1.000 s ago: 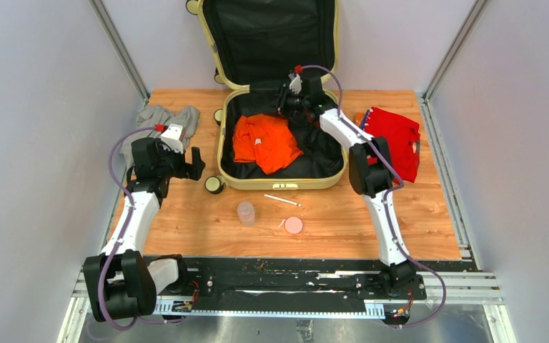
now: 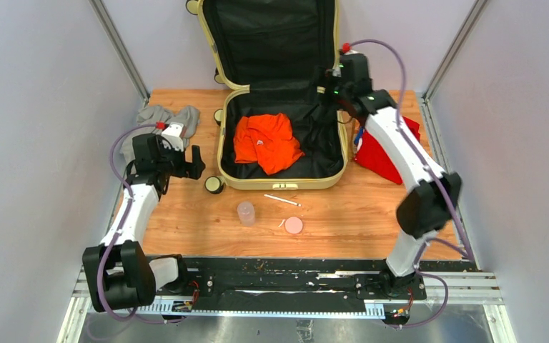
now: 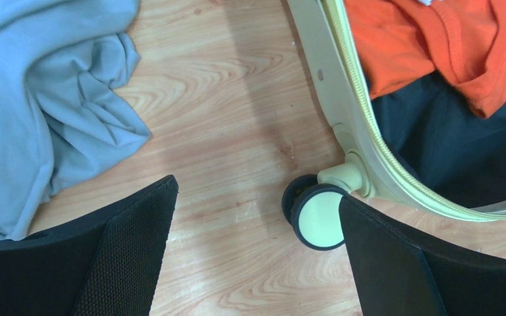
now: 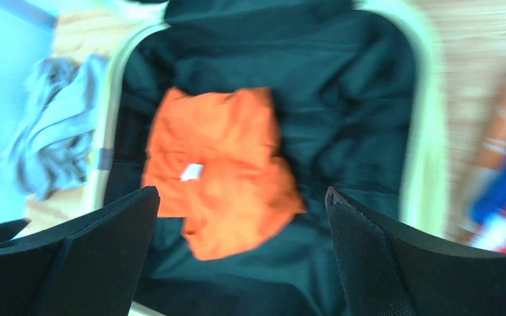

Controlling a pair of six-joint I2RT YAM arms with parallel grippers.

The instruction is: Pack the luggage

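The suitcase point(image 2: 284, 184) lies open in the middle, its lid point(image 2: 268, 43) raised at the back. Inside, folded orange clothing point(image 2: 266, 143) rests on the left and centre of the black lining; the right wrist view shows this orange cloth point(image 4: 224, 168) too, apart from the fingers. My right gripper point(image 2: 320, 86), blurred, hovers above the case's back right part, open and empty. Left of the case, my left gripper point(image 2: 199, 163) stands open over bare table near a suitcase wheel point(image 3: 321, 220). Grey-blue cloth point(image 3: 72, 99) lies to its left. Red clothing point(image 2: 380, 156) lies right of the case, partly covered by the right arm.
In front of the case are a white stick point(image 2: 283, 200), a translucent cup point(image 2: 246, 213) and a pink round item point(image 2: 294, 225). The case's raised rim point(image 3: 369, 112) borders the left gripper's side. Table space is clear at the front right.
My right gripper has risen from beside the orange clothing and swung back and right, its arm now crossing the red clothing. The orange clothing stays in the case. The left arm is still.
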